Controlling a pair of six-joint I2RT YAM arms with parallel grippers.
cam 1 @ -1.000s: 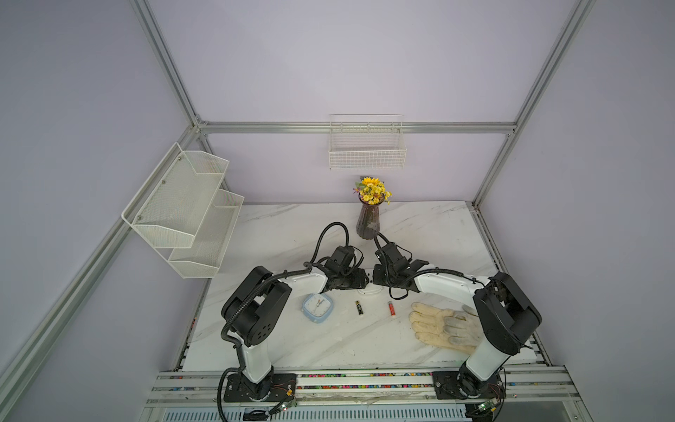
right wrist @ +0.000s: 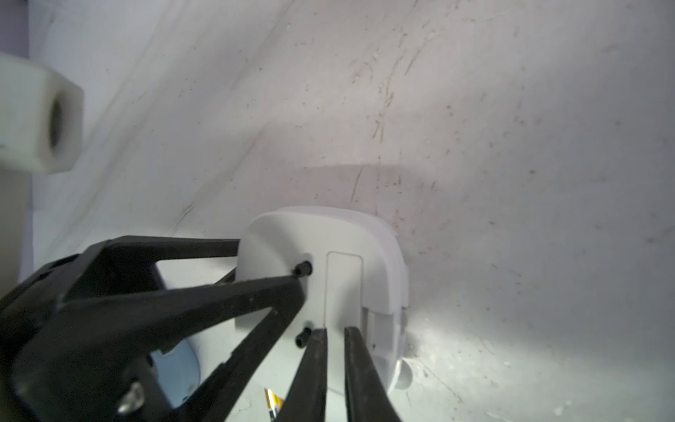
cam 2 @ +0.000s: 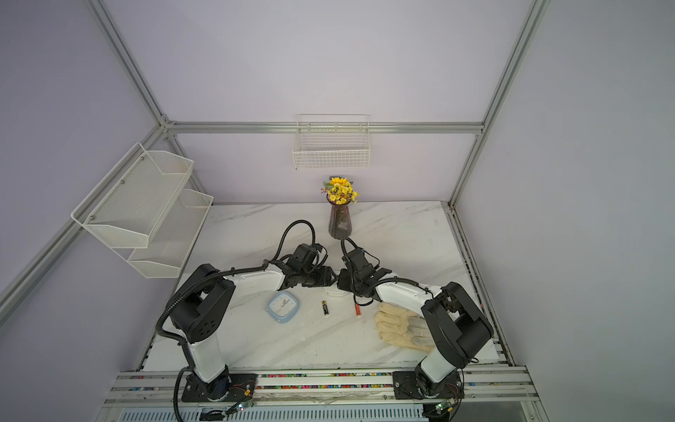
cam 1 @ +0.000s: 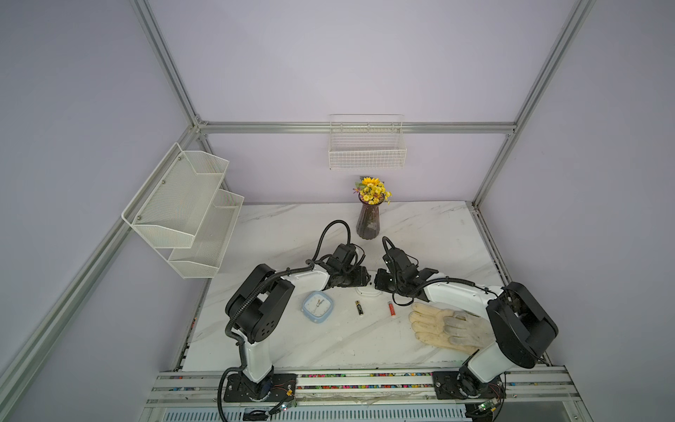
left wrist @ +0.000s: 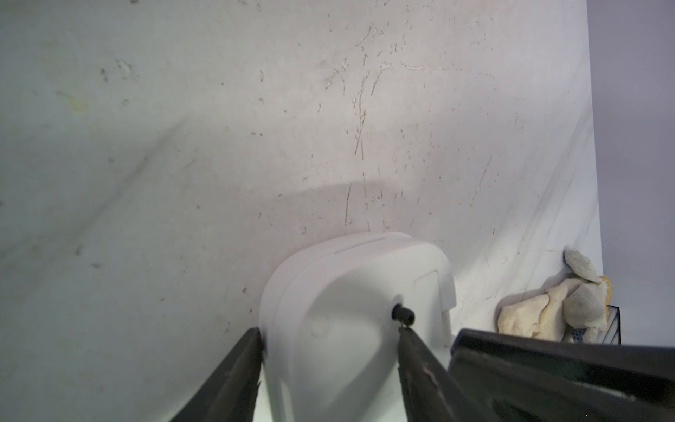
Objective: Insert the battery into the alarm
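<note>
The white alarm (left wrist: 351, 309) lies on the table between both grippers, a panel outlined on its face. My left gripper is over it, part open, fingers at either side of part of the casing; whether they grip it is unclear. My right gripper is shut, its tips over the alarm's panel (right wrist: 344, 288) beside an open slot at the casing's edge, nothing seen between them. A black battery (cam 1: 359, 307) and a red battery (cam 1: 391, 308) lie on the table in front of the alarm.
A blue clock (cam 1: 317, 306) lies front left, work gloves (cam 1: 439, 327) front right. A vase of flowers (cam 1: 369, 218) stands behind the grippers. A mesh shelf (cam 1: 182, 211) hangs at the left.
My right arm has shifted to the right and slightly down in the top left view. My left arm has moved only slightly. The batteries have not moved.
</note>
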